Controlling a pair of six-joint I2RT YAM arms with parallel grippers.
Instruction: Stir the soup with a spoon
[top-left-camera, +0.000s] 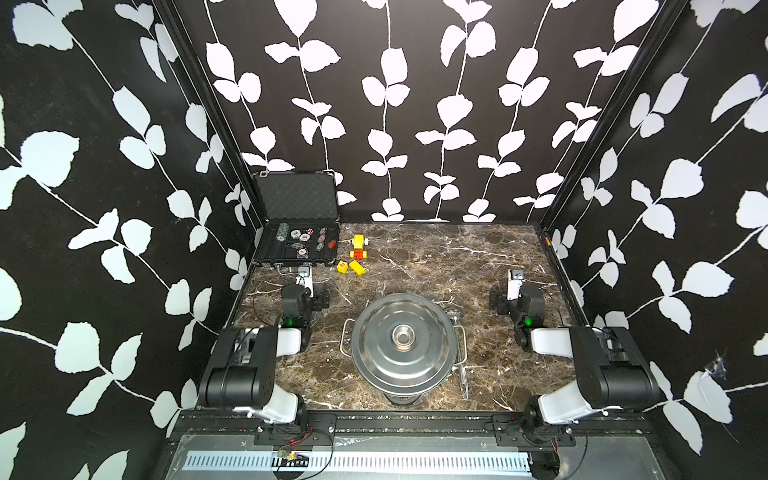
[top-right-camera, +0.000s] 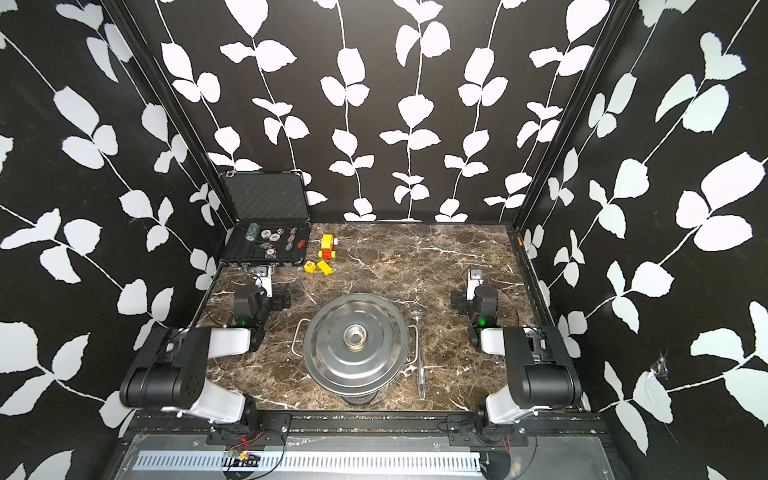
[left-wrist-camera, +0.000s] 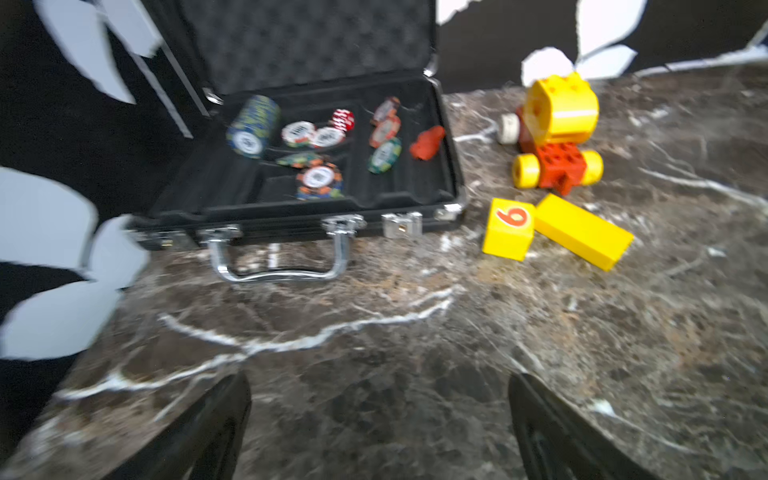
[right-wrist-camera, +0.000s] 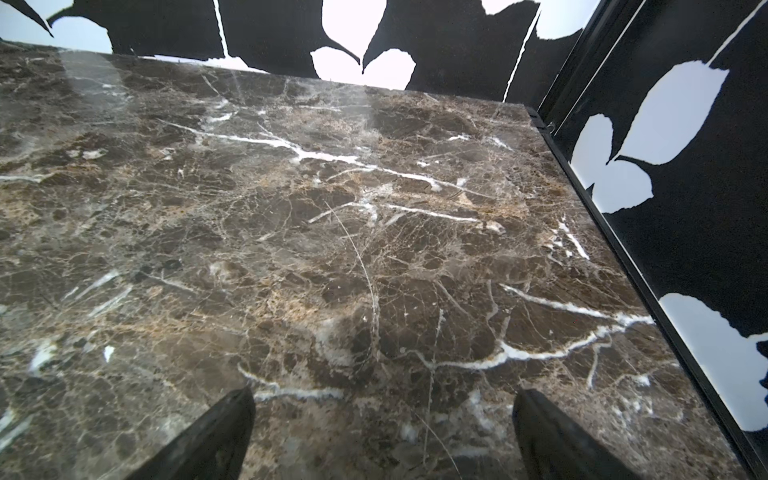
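Note:
A steel pot under its domed lid (top-left-camera: 384, 336) stands at the front middle of the table; the lid hides whatever is inside. Close along the pot's right side lies a metal spoon or ladle (top-right-camera: 421, 376), partly behind the pot's right handle (top-right-camera: 414, 340) in the top views. To the left of the pot, my left gripper is open above bare marble. On the other side, my right gripper is likewise open over empty table, apart from both pot and spoon. Neither wrist view contains the pot or the spoon.
At the back left sits an open black case (left-wrist-camera: 304, 192) of poker chips. Beside it are a yellow-and-red toy (left-wrist-camera: 560, 120), a yellow cube (left-wrist-camera: 509, 230) and a yellow block (left-wrist-camera: 584, 230). The table's back right is clear.

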